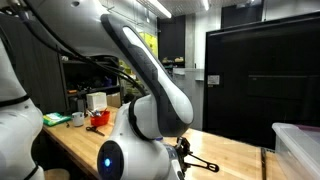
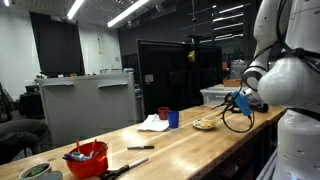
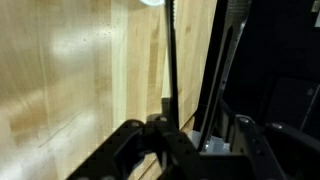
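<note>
A long, thin black strip point(image 3: 172, 60) runs down the wrist view toward my gripper. The fingers stand apart, part open. The strip's lower end meets the left finger's tip in the picture; whether they touch I cannot tell. In exterior view 1 a black utensil point(image 1: 205, 164) lies on the wooden table, just right of my arm's low end. Exterior view 2 has my gripper point(image 2: 240, 102) low by the table's right side, near a plate of food point(image 2: 205, 124).
A blue cup point(image 2: 173, 119) and a red mug point(image 2: 163, 112) stand to the left of the plate. Nearer the left are a red bowl point(image 2: 88, 160) of utensils and a black-handled tool point(image 2: 124, 168). A clear bin point(image 1: 296, 145) sits at the right. A white cloth and a black marker pen lie on the table point(image 2: 160, 145) between.
</note>
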